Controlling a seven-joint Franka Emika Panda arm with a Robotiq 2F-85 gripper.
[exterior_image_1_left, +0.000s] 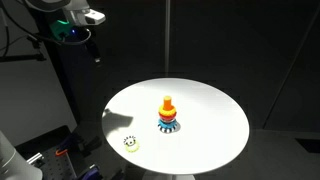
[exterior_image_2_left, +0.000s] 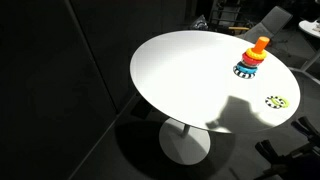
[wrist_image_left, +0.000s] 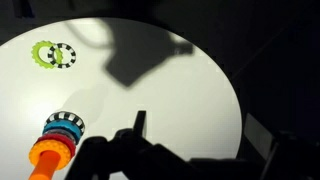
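Note:
A stacking toy (exterior_image_1_left: 168, 112) with an orange top and yellow, red, blue and black-and-white rings stands upright on the round white table (exterior_image_1_left: 215, 115). Apart from it, a yellow-green toothed ring (wrist_image_left: 36, 54) and a striped black-and-white ring (wrist_image_left: 72, 57) lie flat, overlapping, near the table's edge. High above the tabletop, my gripper is open, its dark fingers spread wide with nothing between them. In exterior view 2 only the fingertips (exterior_image_2_left: 266, 150) come in from the lower right. The stacking toy (wrist_image_left: 54, 147) appears at lower left in the wrist view.
Most of the white tabletop (exterior_image_2_left: 190, 75) is bare. The arm's shadow (wrist_image_left: 135, 55) falls across it. Dark floor and curtains surround the table, and a chair (exterior_image_2_left: 272, 25) stands behind it in exterior view 2.

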